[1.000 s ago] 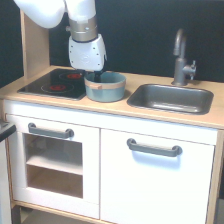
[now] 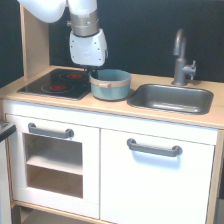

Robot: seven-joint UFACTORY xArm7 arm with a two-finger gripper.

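Note:
A blue-grey pot point(image 2: 111, 88) sits upright at the right edge of the stove, by the front of the counter. My gripper point(image 2: 93, 73) points down at the pot's left rim from behind. Its dark fingers are small and blend into the dark background, so whether they are open or shut on the rim cannot be made out. Inside the pot, nothing can be seen clearly.
The black stove top point(image 2: 58, 83) with reddish rings lies left of the pot. To the right are a sink point(image 2: 172, 98) and a tall grey faucet point(image 2: 180, 58). Bare wooden counter point(image 2: 150, 78) shows behind the sink. A wooden side panel point(image 2: 35, 40) stands at the left.
The pot has shifted a little to the right and slightly back. My arm has moved slightly right and up along with it.

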